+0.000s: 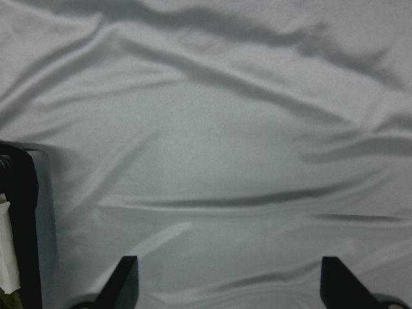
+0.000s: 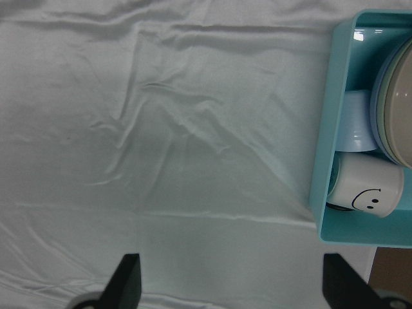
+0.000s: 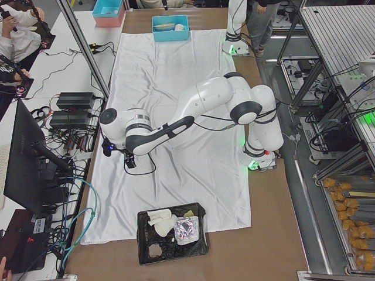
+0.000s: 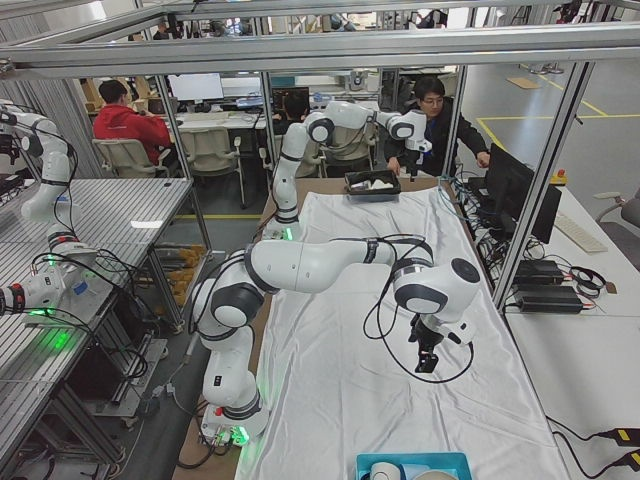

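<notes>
My left gripper is open and empty above the wrinkled white cloth [image 1: 232, 148]. The black bin [image 3: 146, 252], holding white items and a patterned packet, is at the cloth's near end in the camera left view and at the left edge of the left wrist view. My right gripper is open and empty above the cloth near a teal bin [image 2: 325, 129]. In it are a smiley mug [image 2: 370, 190], a light blue cup [image 2: 354, 122] and stacked plates [image 2: 399, 103].
A monitor [image 3: 23, 152], black boxes and cables line the table beside the cloth. A metal frame post [image 3: 82, 47] stands at that side. The middle of the cloth is clear of objects.
</notes>
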